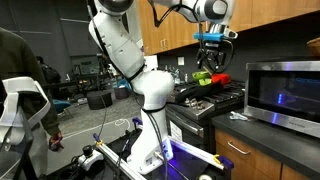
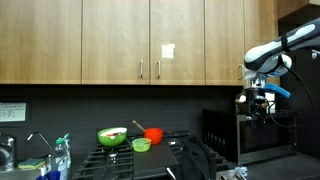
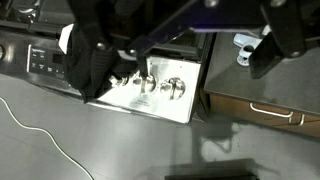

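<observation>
My gripper hangs high over the edge between the stove and the counter, its two dark fingers wide apart at the top of the wrist view. Nothing shows between them. A green-rimmed pan (image 2: 112, 136), a small green pot (image 2: 141, 145) and a red pot (image 2: 153, 135) stand on the stove, well away from the gripper. Over the stove's front hangs a black cloth (image 3: 97, 62). Several silver knobs (image 3: 172, 88) on the stove's front panel are visible below the fingers.
A microwave (image 1: 284, 92) stands on the counter to the right of the stove. A small white object lies on the dark counter. Wooden cabinets (image 2: 120, 45) run above. A sink (image 2: 7, 152) and bottles (image 2: 62, 156) are at the far left. Free air surrounds the gripper.
</observation>
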